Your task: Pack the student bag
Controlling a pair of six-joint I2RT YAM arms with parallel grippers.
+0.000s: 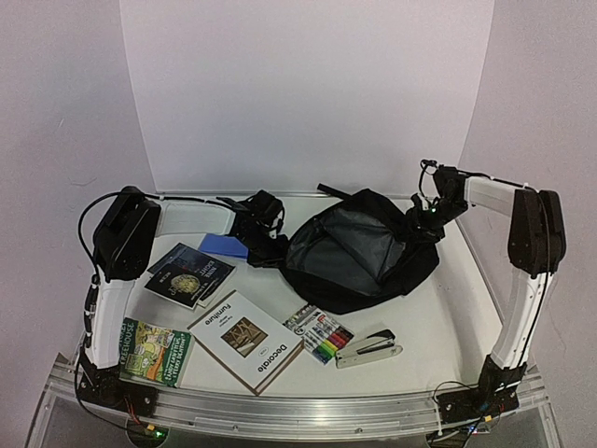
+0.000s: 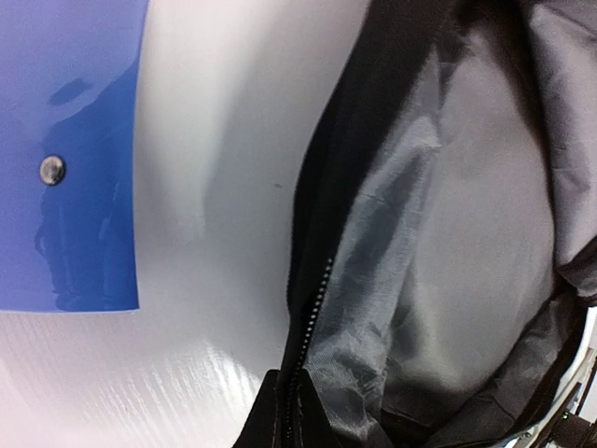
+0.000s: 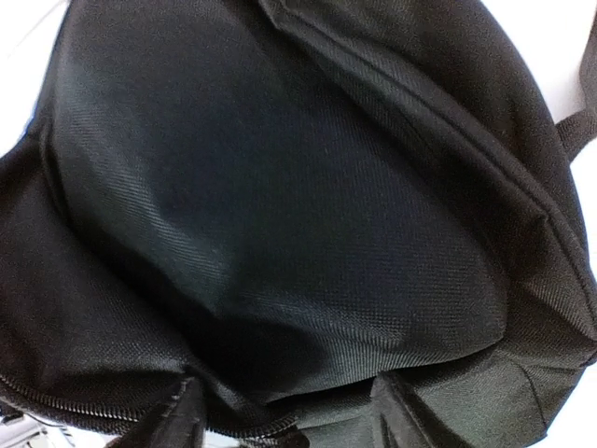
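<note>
The black bag lies unzipped on the table, its grey lining facing up and its mouth wide. In the left wrist view, my left gripper is shut on the zipper edge at the bag's left side. My right gripper is at the bag's right side, its fingers well apart. A fold of black fabric with a zipper lies low between them, not pinched. The books are a white "Furniture" book, a dark book and a green book.
A blue folder lies beside the left gripper. In front of the bag are a marker pack and a stapler. The table's right front is clear.
</note>
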